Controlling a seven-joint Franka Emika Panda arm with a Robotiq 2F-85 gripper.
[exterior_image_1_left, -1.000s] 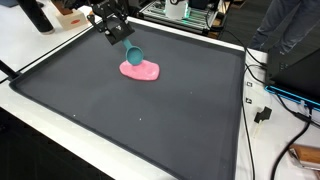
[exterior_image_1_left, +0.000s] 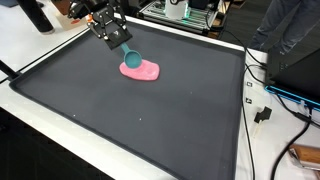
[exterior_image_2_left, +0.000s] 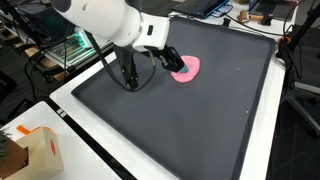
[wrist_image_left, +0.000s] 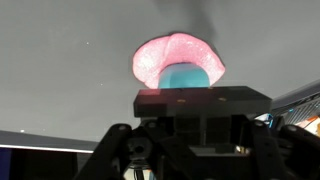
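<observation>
A teal-blue round object, perhaps a scoop or small cup (exterior_image_1_left: 132, 59), hangs at the fingertips of my gripper (exterior_image_1_left: 120, 43), which is shut on it. Just beneath or against it, a flat pink piece (exterior_image_1_left: 146, 71) lies on the dark grey table. In the wrist view the blue object (wrist_image_left: 185, 75) overlaps the near part of the pink piece (wrist_image_left: 178, 49); my fingers (wrist_image_left: 202, 101) close together in front of it. The second exterior view shows the pink piece (exterior_image_2_left: 187, 67) beyond the gripper, the blue thing mostly hidden. Whether the two touch cannot be told.
Most of the dark table (exterior_image_1_left: 150, 115) is bare, with free room in front and to the right. A black-and-white device (exterior_image_1_left: 262, 118) stands on the white border at the right. In the second exterior view a white and orange box (exterior_image_2_left: 40, 150) sits near the front left corner.
My gripper and the blue object have shifted slightly left and down in exterior view 1. The pink piece lies where it was. The grip looks the same.
</observation>
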